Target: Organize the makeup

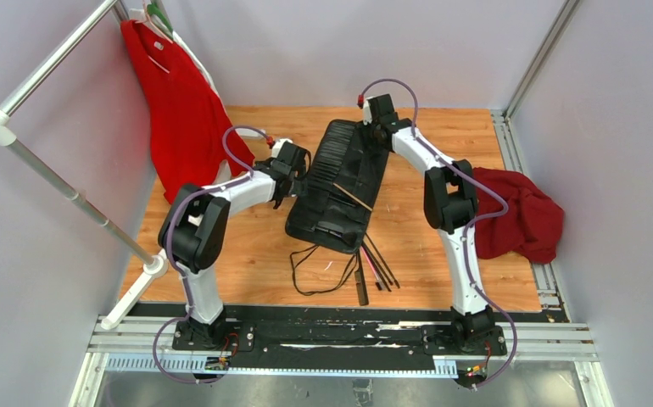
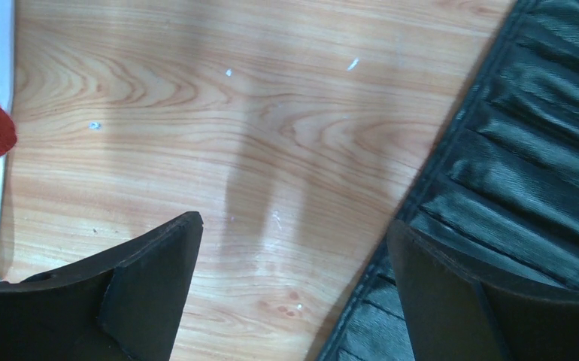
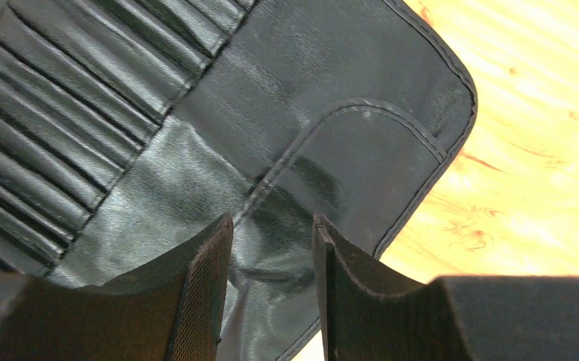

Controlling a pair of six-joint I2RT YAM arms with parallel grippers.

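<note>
The black makeup roll (image 1: 353, 170) lies unrolled at a slant across the table's middle. Slim pockets (image 3: 83, 83) run along its left side, and a curved flap seam shows near its far right corner. A light wooden stick (image 1: 353, 197) lies across the roll. Over the far end, my right gripper stands open, with no item between its fingers. At the roll's left edge is my left gripper, its fingers spread wide over bare wood and the roll's border. Several thin brushes (image 1: 381, 264) and a dark comb-like tool (image 1: 361, 284) lie in front.
A thin strap (image 1: 306, 291) loops on the wood at the roll's near end. Red garments hang at the left (image 1: 170, 102), and a dark red cloth (image 1: 516, 212) is heaped at right. Bare wood (image 1: 421, 229) shows right of the roll.
</note>
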